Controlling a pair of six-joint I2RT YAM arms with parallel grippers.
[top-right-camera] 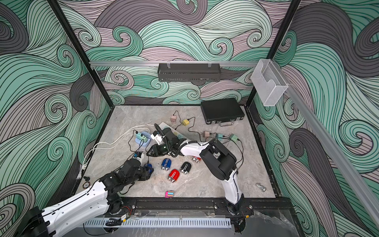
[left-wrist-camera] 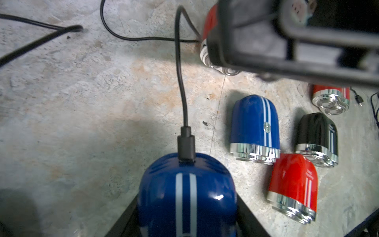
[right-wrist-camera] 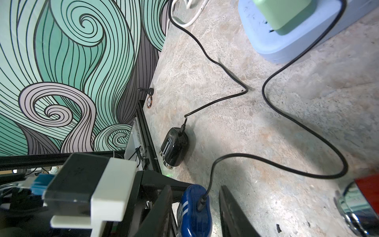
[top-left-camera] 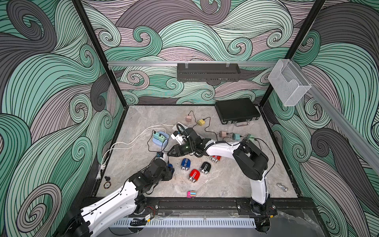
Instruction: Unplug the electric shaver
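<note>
A blue shaver (left-wrist-camera: 187,197) with two white stripes sits between the fingers of my left gripper, which presses on both its sides. A black cable's plug stands in the shaver's rounded end; the plug (right-wrist-camera: 201,203) shows at the same end in the right wrist view. My right gripper is open with empty space between its fingertips. Its fingers line up on either side of the plug and blue shaver (right-wrist-camera: 194,221) but look closer to the camera, and no contact shows. The cable (right-wrist-camera: 276,167) loops across the table.
A light-blue power strip (right-wrist-camera: 268,43) with a green adapter (right-wrist-camera: 282,11) stands behind. A black shaver (right-wrist-camera: 174,147) on a cable lies left. Loose blue (top-left-camera: 185,164), red (top-left-camera: 193,175) and black (top-left-camera: 205,167) shavers lie to the right. Front right table is fairly clear.
</note>
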